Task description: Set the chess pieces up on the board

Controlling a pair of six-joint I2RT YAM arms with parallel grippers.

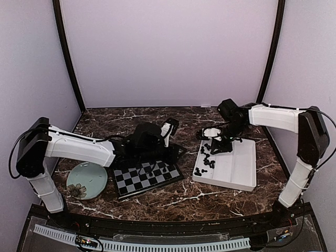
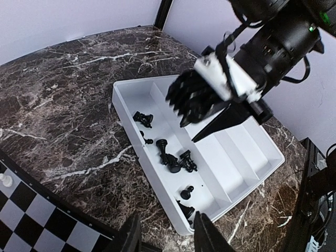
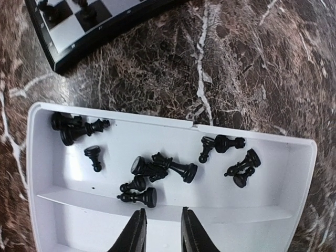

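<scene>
The checkered board [image 1: 142,182] lies left of centre, its far part hidden under my left arm. Two dark pieces stand near its right side, one a black piece [image 3: 88,14] close to the corner. A white piece [image 2: 6,180] shows at the edge of the left wrist view. Several black pieces [image 3: 176,167] lie on their sides in the left compartment of the white tray [image 1: 226,185]. My left gripper is open and empty, between board and tray. Above the tray, my right gripper has its fingers apart, nothing between them.
A pale green plate [image 1: 86,176] with a flower print sits left of the board. The tray's other compartments look empty. Bare marble table [image 1: 173,205] lies in front of the board and tray. Both arms come close together near the tray's left wall.
</scene>
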